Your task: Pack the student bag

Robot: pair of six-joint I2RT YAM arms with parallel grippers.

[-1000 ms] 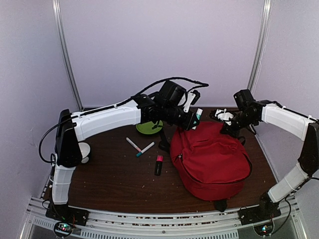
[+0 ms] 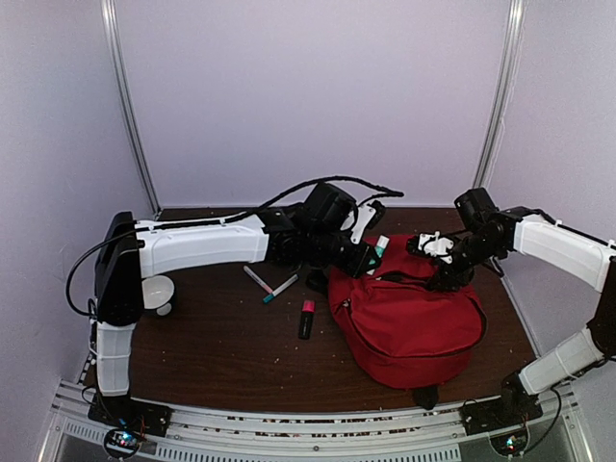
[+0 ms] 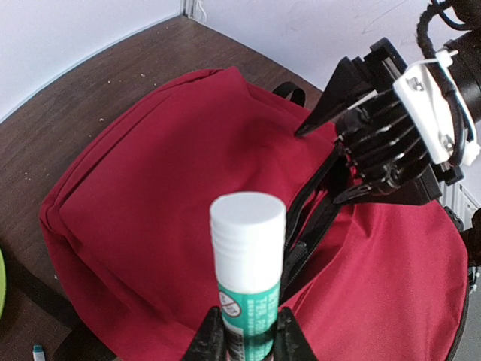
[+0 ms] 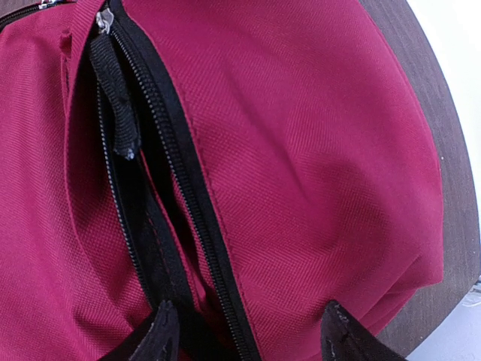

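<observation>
A red backpack (image 2: 404, 337) lies at the right of the table, its zipped opening (image 3: 316, 226) parted, with black zipper tape visible. My left gripper (image 2: 371, 262) is shut on a white and teal tube (image 3: 248, 263), held upright above the bag. My right gripper stands open low at the opening, its fingertips on either side of the zipper edge and red fabric. In the top view two markers (image 2: 282, 287) and a black tube with a pink cap (image 2: 307, 322) lie left of the bag.
A white round object (image 2: 157, 290) sits at the far left, partly behind the left arm. A green object shows at the left edge of the left wrist view. The front left of the table is clear; walls border the back and sides.
My left gripper, holding the tube, has come slightly lower over the bag. My right gripper has moved down and forward onto the bag, and the opening shows more.
</observation>
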